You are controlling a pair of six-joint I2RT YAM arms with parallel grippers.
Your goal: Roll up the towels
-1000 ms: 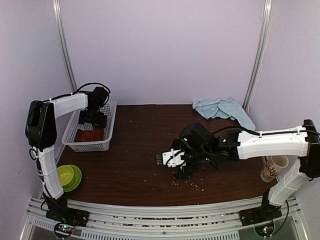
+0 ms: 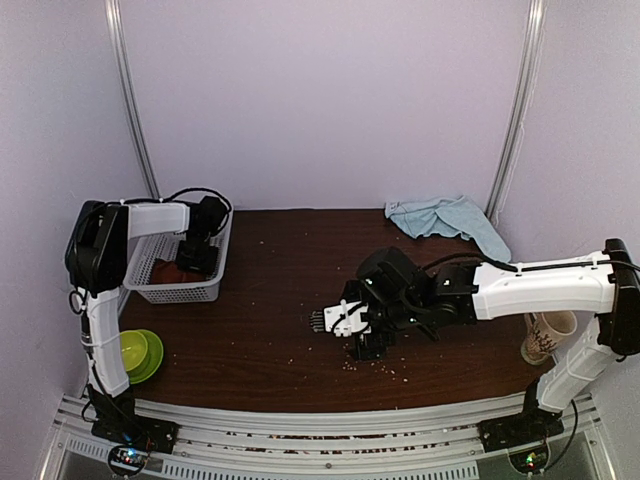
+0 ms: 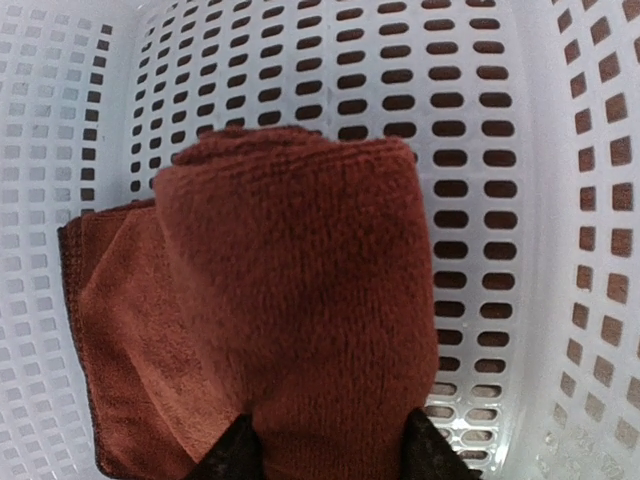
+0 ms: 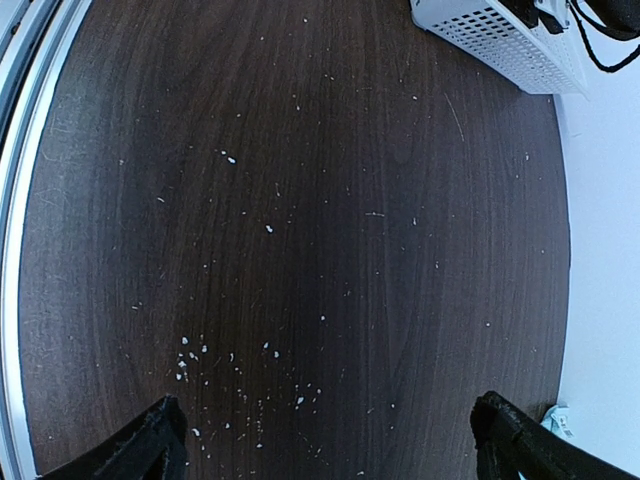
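Note:
Red-brown towels (image 3: pixel 290 260) lie folded in the white plastic basket (image 2: pixel 175 292) at the table's left. My left gripper is down in the basket at the towel, its fingertips on either side of the upper folded piece; whether it grips the cloth is unclear. A light blue towel (image 2: pixel 440 215) lies crumpled at the back right of the table. My right gripper hangs over the middle of the table, open, with bare wood and crumbs between its fingers.
Green dishes (image 2: pixel 145 355) stand at the front left, and a patterned mug (image 2: pixel 545 335) at the right edge behind my right arm. The middle of the table (image 2: pixel 275 270) is clear apart from scattered crumbs.
My left gripper has moved right and a little toward the front within the basket. The right arm has stayed still.

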